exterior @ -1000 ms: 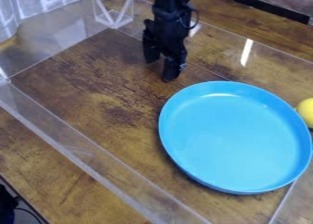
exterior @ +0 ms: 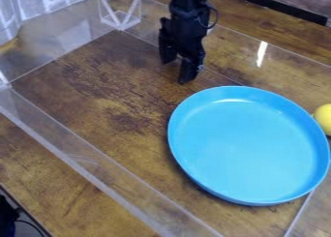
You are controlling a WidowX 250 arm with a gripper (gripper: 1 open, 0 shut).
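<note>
My black gripper point(exterior: 179, 65) hangs down from the top centre over the dark wooden table, its fingers low near the surface behind the tray; it looks open, with no object visible between the fingers, though the dark shape is hard to make out. A large round light-blue tray point(exterior: 246, 144) fills the lower right of the view, in front of the gripper and apart from it.
A yellow object point(exterior: 322, 118) is cut off at the right edge beside the tray. Clear plastic edging point(exterior: 91, 180) runs along the table's left side. The wooden surface point(exterior: 91, 96) to the left is bare.
The gripper and its arm have shifted slightly over the last second. The tray and the yellow object stay where they were.
</note>
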